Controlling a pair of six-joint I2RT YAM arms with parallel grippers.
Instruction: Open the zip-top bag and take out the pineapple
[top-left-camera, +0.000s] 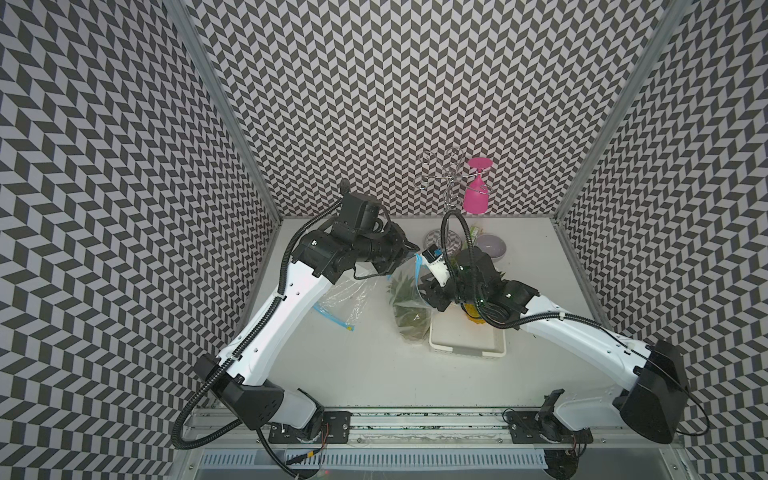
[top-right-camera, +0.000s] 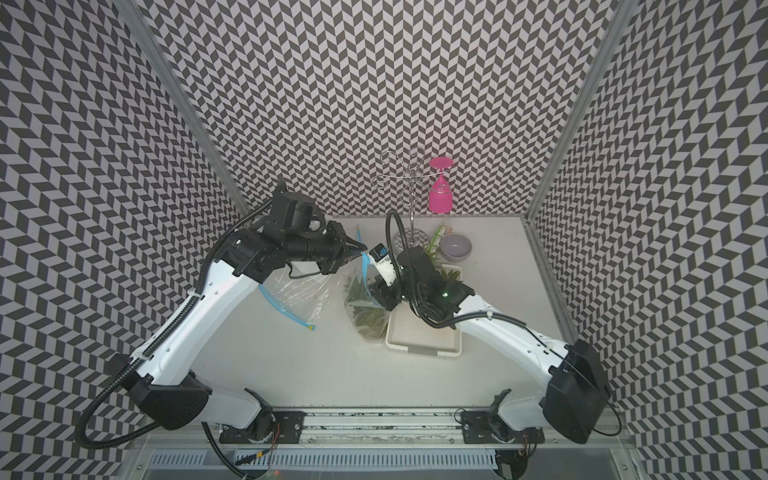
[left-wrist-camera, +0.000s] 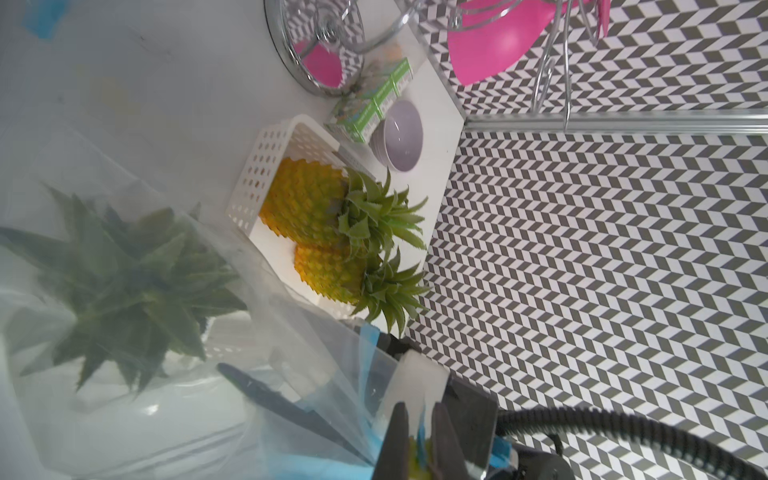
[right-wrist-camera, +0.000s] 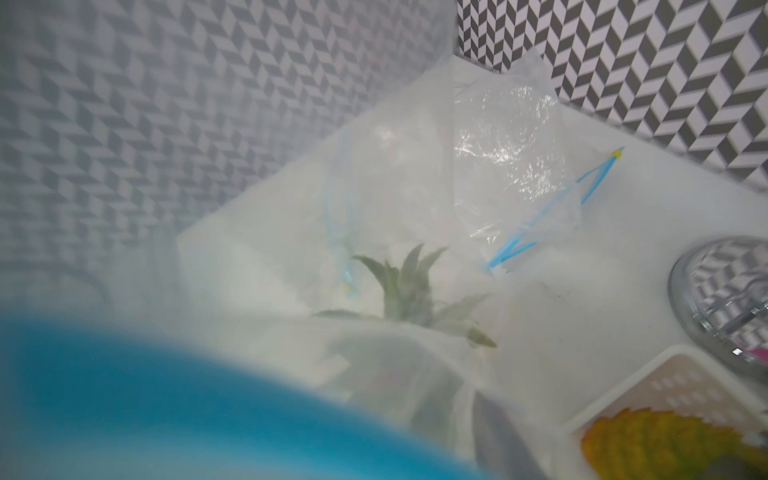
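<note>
The clear zip bag (top-left-camera: 411, 325) stands upright in mid-table with the pineapple (left-wrist-camera: 140, 284) inside, its leaves showing through the plastic. My left gripper is shut on the bag's blue zip edge, with blue and yellow visible between its fingers. Close by on the right, my right gripper (top-left-camera: 426, 301) is at the bag's mouth. In the left wrist view one dark finger (left-wrist-camera: 260, 392) of it shows through the film. A blurred blue zip strip (right-wrist-camera: 184, 392) crosses the right wrist view and covers much of the fingers, so their gap is hidden.
Right beside the bag, a white basket (top-right-camera: 424, 350) holds two pineapples (left-wrist-camera: 304, 204). Another empty-looking zip bag (top-left-camera: 344, 300) lies flat on the left. Behind stand a wire rack (left-wrist-camera: 280, 40) with pink glass, a green box (left-wrist-camera: 372, 104) and a purple bowl (left-wrist-camera: 404, 136). The front table is clear.
</note>
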